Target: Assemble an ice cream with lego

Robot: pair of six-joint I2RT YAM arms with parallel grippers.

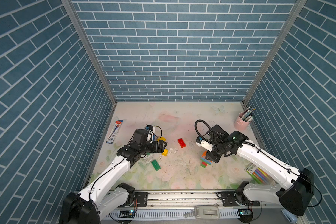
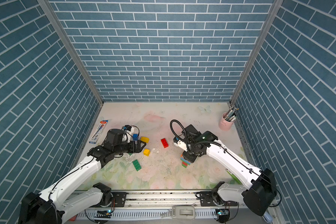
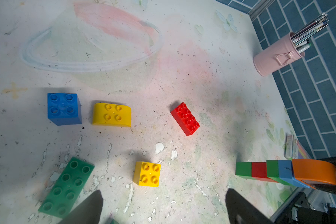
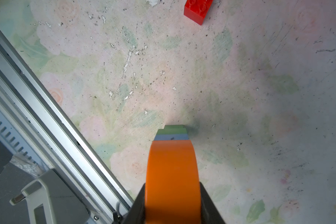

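My right gripper is shut on the orange rounded brick (image 4: 171, 168), the top of a stack. Below the orange, the left wrist view shows blue (image 3: 286, 171), green (image 3: 273, 169), red (image 3: 258, 171) and green (image 3: 243, 169) bricks joined in a column. Whether its lower end touches the table cannot be told. My left gripper is open above the table, nothing between its fingers. Loose in its view lie a blue brick (image 3: 65, 112), a rounded yellow brick (image 3: 112, 115), a square yellow brick (image 3: 147, 174), a long green brick (image 3: 66, 188) and a red brick (image 3: 184, 118).
Another green piece (image 3: 112, 221) peeks in at the left wrist view's bottom edge. A pink pen cup (image 1: 242, 122) stands at the back right, a flat package (image 1: 114, 131) lies far left, and a box of coloured sticks (image 1: 259, 174) is at the right. The table's back middle is clear.
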